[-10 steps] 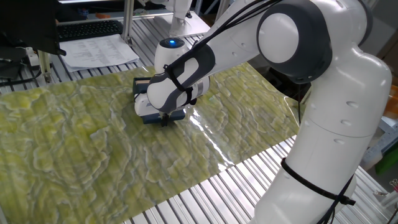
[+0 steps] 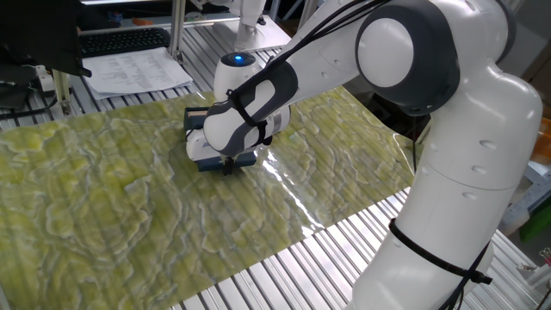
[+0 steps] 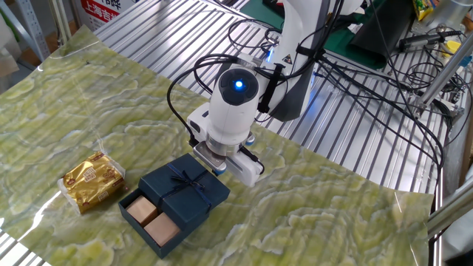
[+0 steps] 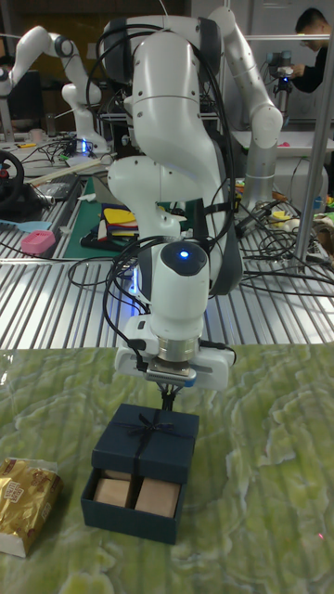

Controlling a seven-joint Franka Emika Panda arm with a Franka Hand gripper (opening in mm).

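A dark blue gift box (image 4: 131,520) stands on the green marbled sheet, its lid (image 3: 185,191) with a dark ribbon bow set back and tilted over the base. Two tan blocks (image 3: 164,229) show in the uncovered front part. My gripper (image 4: 168,400) points down at the lid's rear edge, its dark fingers close together. In exterior view 1 a black finger (image 2: 227,167) lies against the near side of the box (image 2: 245,160), while the arm covers most of the rest. In exterior view 2 the gripper's housing hides the fingertips. Whether they clasp the lid edge cannot be made out.
A gold foil package (image 3: 93,182) lies beside the box, left of it in exterior views 2 and 3. The green sheet (image 2: 95,215) is otherwise bare around them. Cables (image 3: 203,66) loop beside the arm. Papers (image 2: 136,71) and a keyboard (image 2: 125,41) lie beyond the sheet.
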